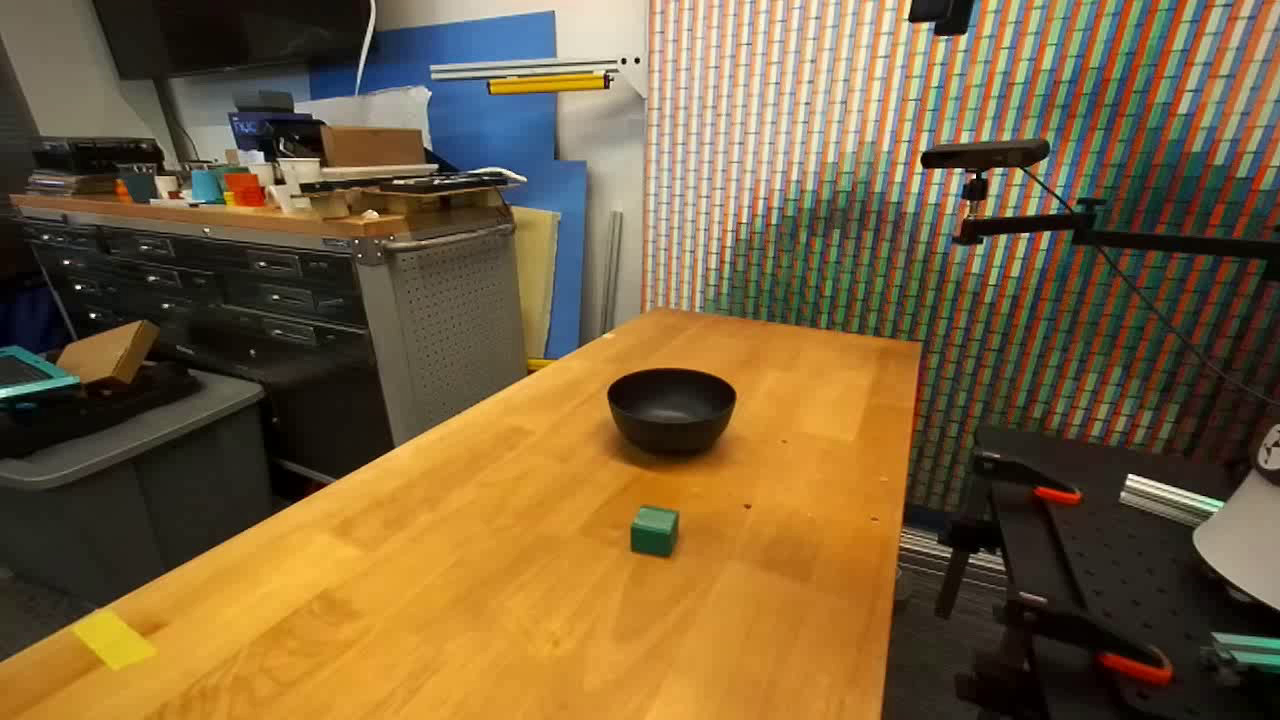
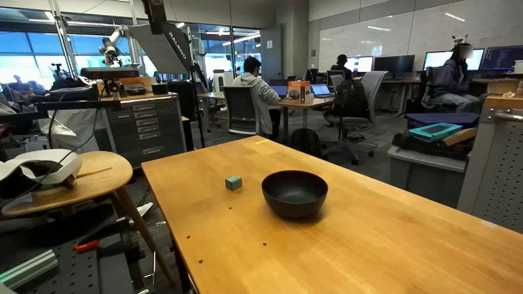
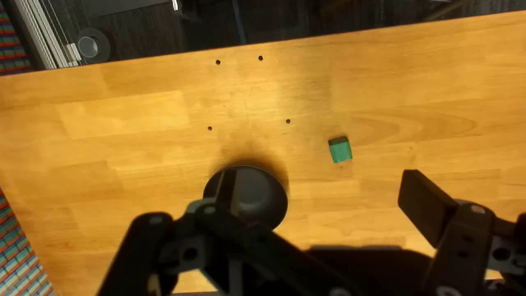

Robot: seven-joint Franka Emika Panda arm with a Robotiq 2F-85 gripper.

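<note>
A small green cube (image 1: 654, 530) sits alone on the wooden table. Close by stands a black bowl (image 1: 672, 412), upright; its visible inside looks empty in the second exterior view, where the cube (image 2: 233, 183) lies to the left of the bowl (image 2: 294, 194). Seen from above in the wrist view, my gripper is open, its two dark fingers spread wide with bare table between them. The left finger covers part of the bowl (image 3: 261, 195). The cube (image 3: 340, 150) shows beyond the fingertips, apart from both. Both exterior views show part of the gripper at the top edge.
Around the cube and bowl, the table (image 1: 480, 576) is clear apart from a yellow tape strip (image 1: 114, 638) near one edge. Small dark holes dot its surface. A black cart with clamps (image 1: 1080, 540) stands beside the table, and a camera arm (image 1: 1116, 234) reaches in above that side.
</note>
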